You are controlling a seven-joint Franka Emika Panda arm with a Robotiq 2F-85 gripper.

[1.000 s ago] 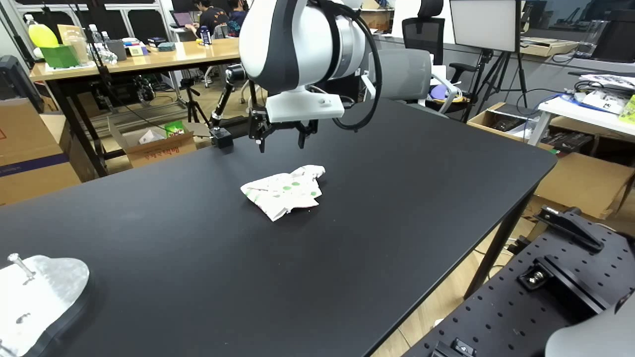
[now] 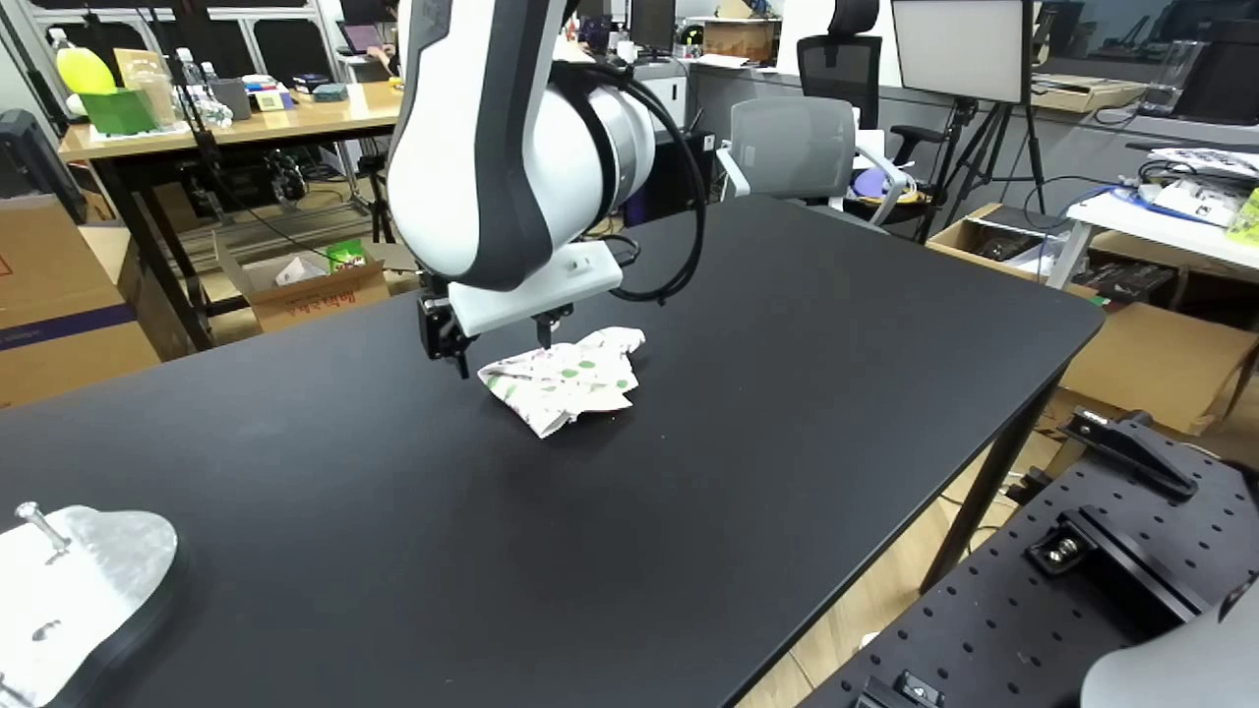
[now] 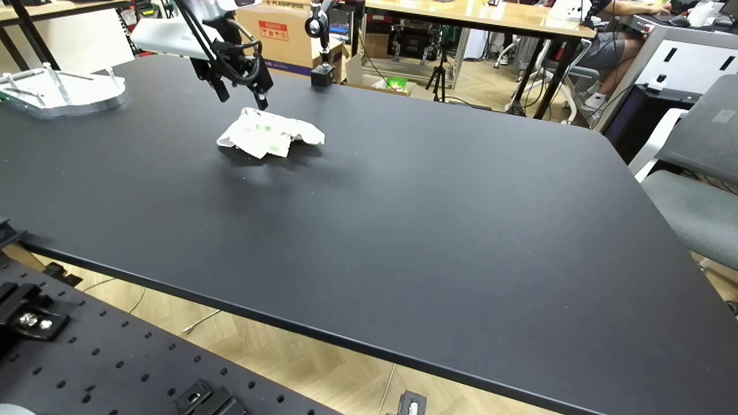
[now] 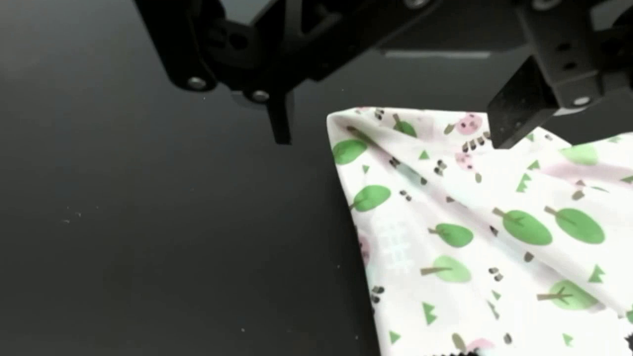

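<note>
A crumpled white cloth [image 2: 569, 380] printed with green trees and pink pigs lies on the black table, its folds rising a little. My gripper [image 2: 505, 360] hangs low at the cloth's far left edge, its fingers spread wide. In the wrist view the gripper straddles a cloth corner: one finger [image 4: 280, 121] is over bare table, the other over the cloth [image 4: 474, 237]. Nothing is held between them. Exterior view 2 has the gripper [image 3: 242, 102] just above and behind the cloth [image 3: 266, 132]; whether a fingertip touches it, I cannot tell.
A metal plate with upright posts [image 2: 89, 578] sits at the table's left. A small black stand [image 3: 322, 75] is at the table's back edge. The table [image 3: 450, 228] is otherwise bare, and a perforated black board [image 2: 980, 625] lies beyond its edge.
In exterior view 1 my gripper has come down and to the left, from above and behind the cloth to its edge. The cloth has not moved; the fingers remain open.
</note>
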